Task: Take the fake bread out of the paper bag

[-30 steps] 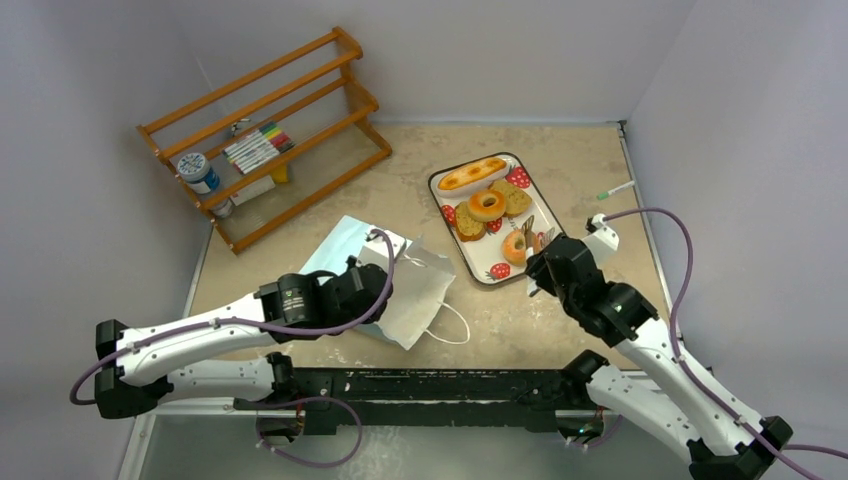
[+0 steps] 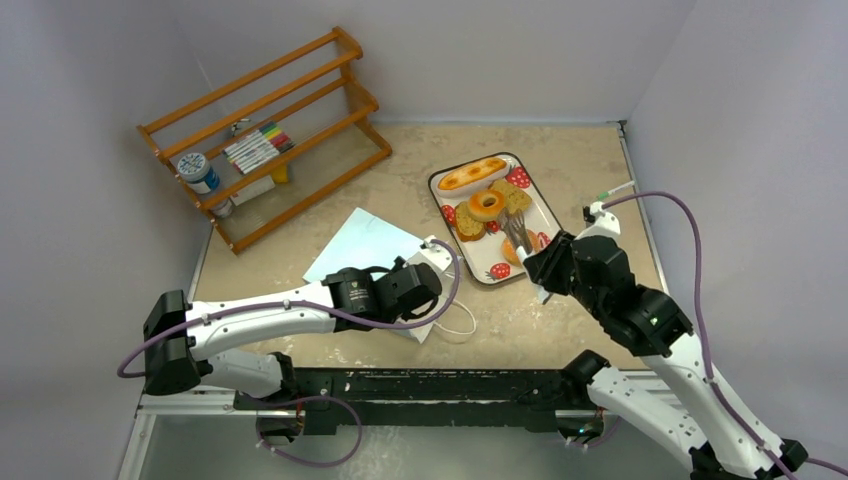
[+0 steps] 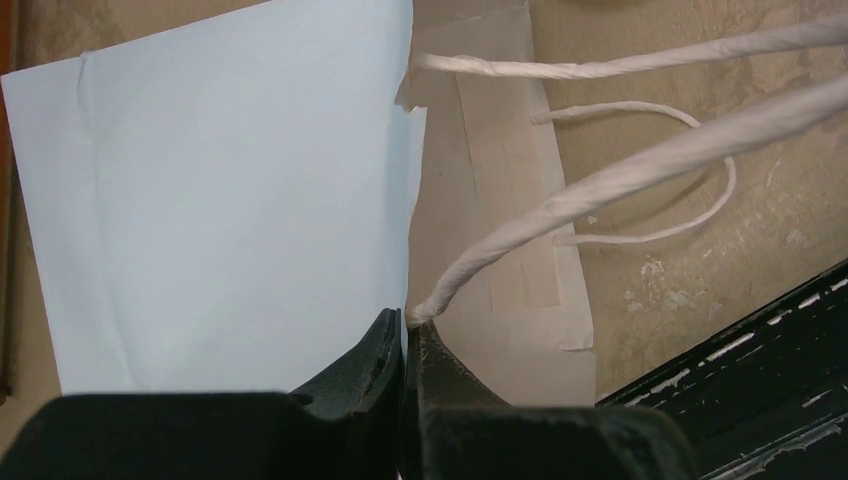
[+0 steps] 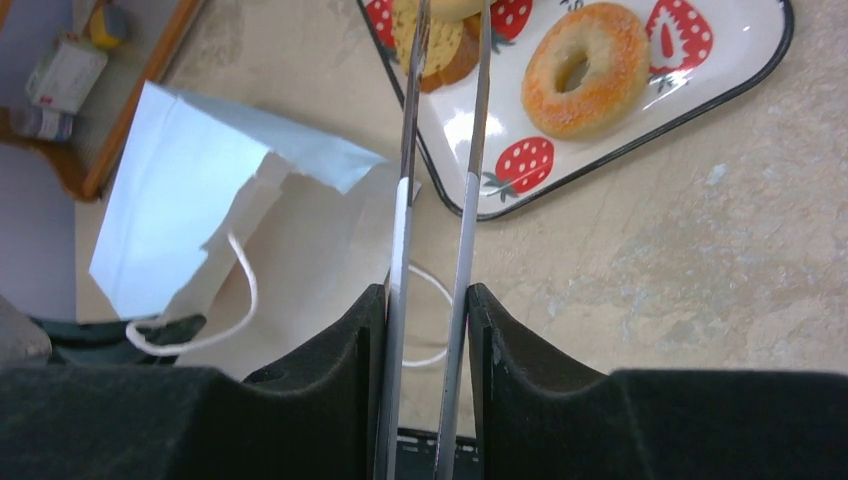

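The paper bag (image 3: 220, 200) lies at the front centre, light blue and white with twisted rope handles. My left gripper is shut at its torn edge, with a handle (image 3: 540, 215) at the fingertips. My right gripper has metal tongs (image 4: 400, 250) between its fingers, their tips over the bread on the tray (image 2: 548, 258). The tray holds a long roll (image 2: 470, 176), bread slices (image 2: 468, 222) and two rings, the upper one (image 2: 487, 200) and the lower one (image 4: 555, 95). The bag's inside is only partly visible.
A wooden rack (image 2: 300, 145) with a jar (image 2: 198, 175) and markers (image 2: 255, 148) stands at the back left. A small green-tipped item (image 2: 610, 193) lies at the right edge. Bare table (image 4: 700, 260) lies in front of the tray.
My left gripper has moved right along the bag, which has shifted with it. The tongs in my right gripper have moved left and up over the bread.
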